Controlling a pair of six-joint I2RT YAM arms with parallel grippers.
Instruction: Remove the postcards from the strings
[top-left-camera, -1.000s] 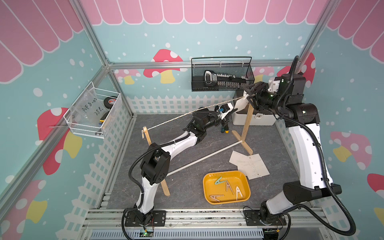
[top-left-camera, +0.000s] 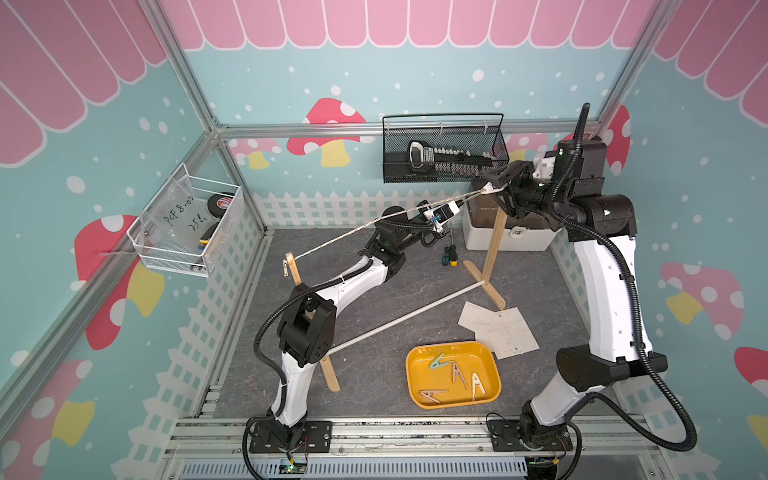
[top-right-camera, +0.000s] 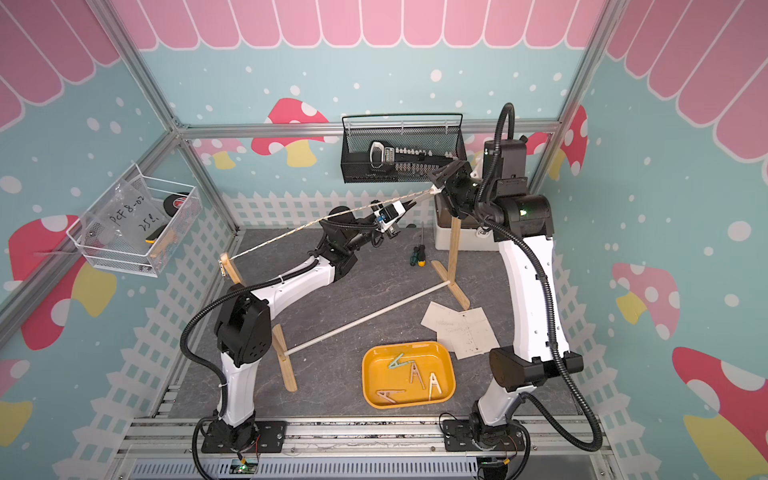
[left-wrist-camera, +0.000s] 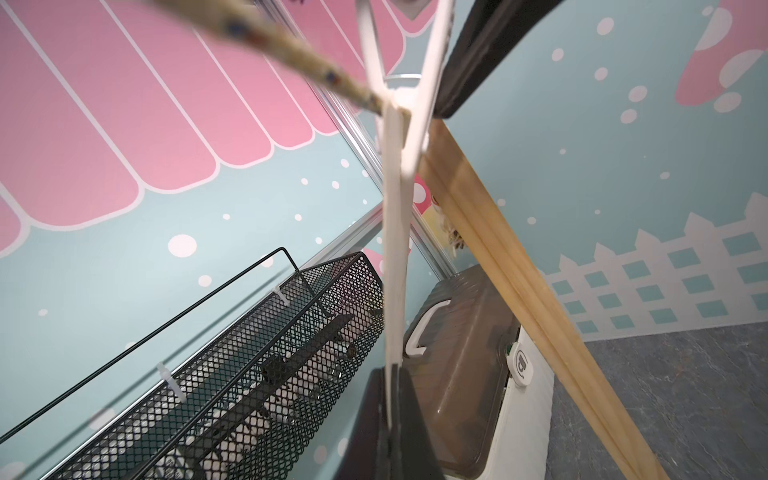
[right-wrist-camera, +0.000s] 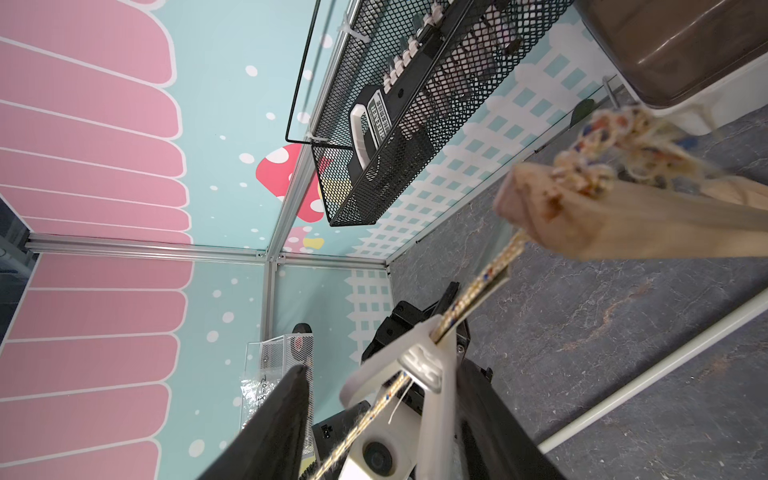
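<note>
A postcard, seen almost edge-on in the left wrist view, hangs from a white clothespin on the string. My left gripper is shut on the postcard's lower edge. In the right wrist view, the clothespin stands on the string between the parted fingers of my right gripper. A gap shows beside the clothespin on one side, so this gripper looks partly open. Two more postcards lie overlapping on the table, in front of the frame's right foot.
A yellow tray holds several clothespins near the front. The string runs between wooden posts, with a white rod low between them. A black mesh basket and a white box stand behind; screwdrivers lie nearby.
My left gripper has drawn back slightly to the left, and the postcard has turned from showing its face to edge-on. The right arm has shifted slightly, its gripper staying at the clothespin.
</note>
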